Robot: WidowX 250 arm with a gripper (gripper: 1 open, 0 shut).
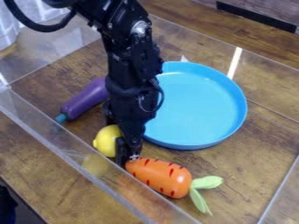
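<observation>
A black gripper (124, 140) reaches down near the bin's front wall, shut on a yellow round object (107, 138), which is partly hidden behind its fingers. An orange toy carrot (162, 177) with green leaves lies just to the right of the fingertips. A purple eggplant (86, 99) lies to the left, and a blue plate (201, 109) sits behind and to the right of the gripper.
The clear wall (47, 122) of the bin runs along the lower left, close to the gripper and carrot. Bare wooden floor shows at the upper left and on the right beside the plate.
</observation>
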